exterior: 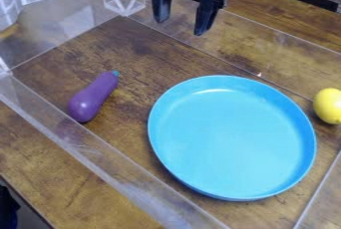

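My black gripper [184,12] hangs at the top centre, above the back of the wooden surface, its two fingers apart with nothing visible between them. A purple eggplant [92,98] lies at the left. A large blue plate [230,133] fills the lower right, empty. A yellow object [326,107], like a lemon, sits at the right edge, partly cut off by the frame.
Clear plastic walls [80,159] border the wooden surface [127,64]. The middle of the surface between eggplant, plate and gripper is bare.
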